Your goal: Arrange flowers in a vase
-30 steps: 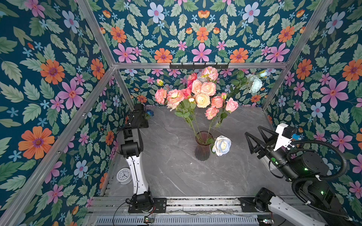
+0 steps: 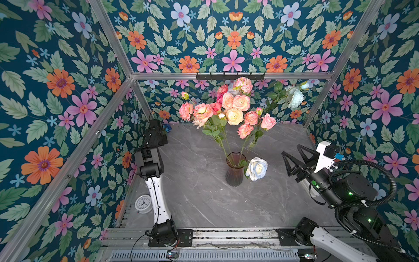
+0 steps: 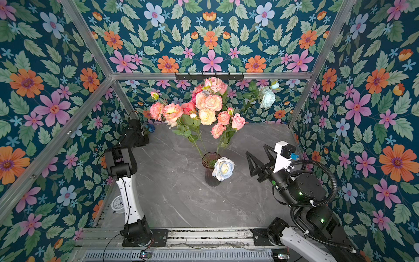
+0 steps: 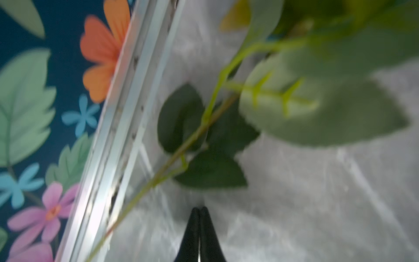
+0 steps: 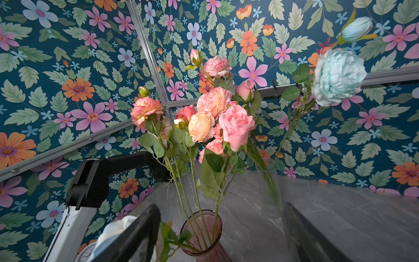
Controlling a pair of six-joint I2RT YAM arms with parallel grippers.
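A ribbed purple-brown vase stands mid-table, holding several pink and peach flowers. From its rim leans a pale blue-white rose, hanging low to the right. In the left wrist view my left gripper is shut, with nothing showing between its tips; a green leafy stem passes just beyond them, apart as far as shows. My right gripper is open and empty, its fingers spread on either side of the view, facing the vase from the right of the table.
A clear glass vase with a pale turquoise flower stands behind the bouquet. A small white clock lies by the left arm's base. Front and right table areas are clear. Patterned walls enclose the back and sides.
The left arm's front end has shifted slightly left, toward the left wall. My left gripper has just closed short of the green leafy stem and caught nothing. The right gripper has moved a little left and upward in the view. The vase and its flowers stay put.
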